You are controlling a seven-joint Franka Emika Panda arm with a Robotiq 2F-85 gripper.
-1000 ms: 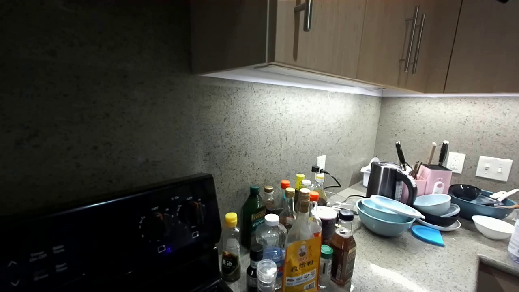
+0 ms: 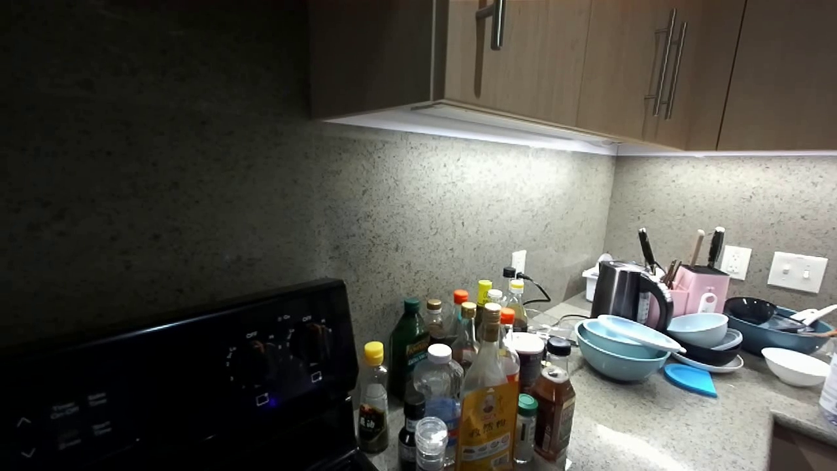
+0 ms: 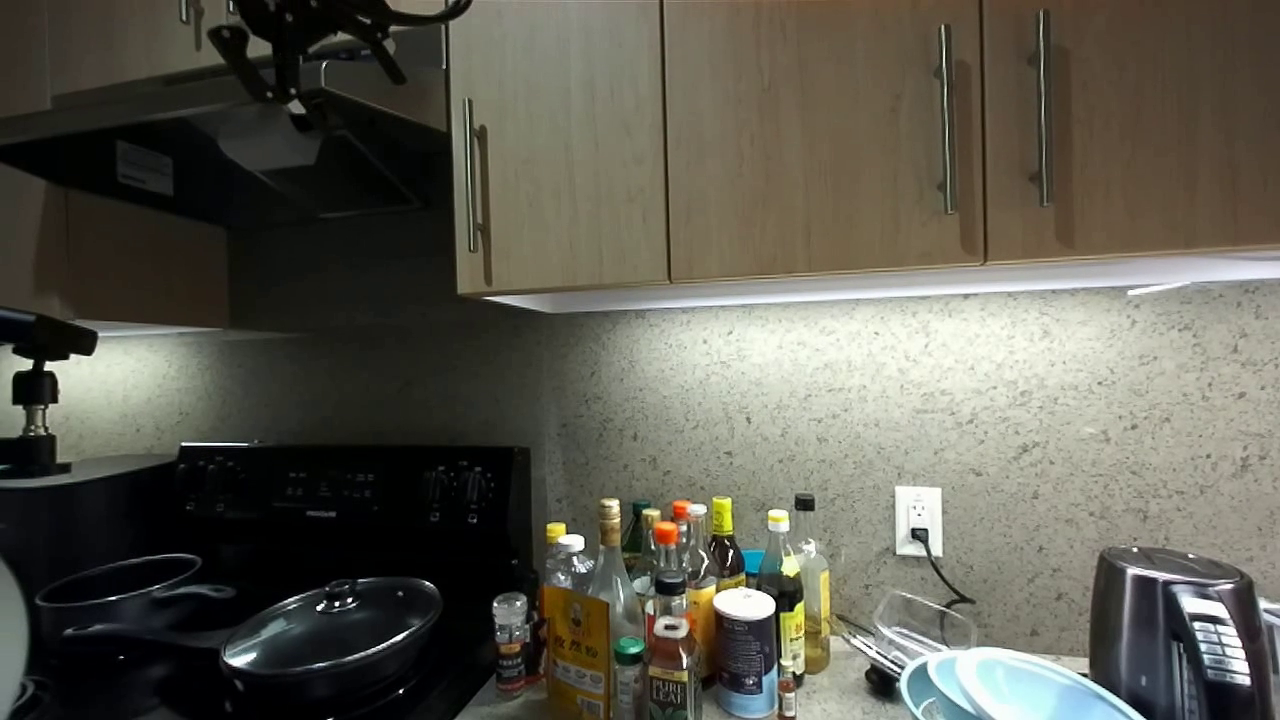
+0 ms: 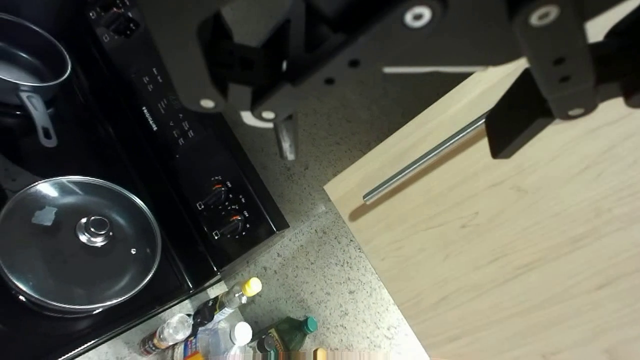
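Observation:
Up at the top left of exterior view 2, my gripper hangs in front of the range hood. In the wrist view my gripper is open, its fingers spread wide and no object held. A wooden cabinet door fills the right of that view. Its metal bar handle slants across the space between the fingers, the upper end hidden behind the right finger pad. Whether the pad touches the handle I cannot tell. The same door looks closed from exterior view 2. Exterior view 1 does not show the gripper.
Below, a lidded pan and an open pot stand on the black stove. Several bottles crowd the counter beside it, a yellow-labelled bottle among them. Stacked bowls and a kettle are farther right.
A small dark shape at the top right corner of exterior view 1 has gone out of view. The cabinets, bottles and bowls there look unmoved.

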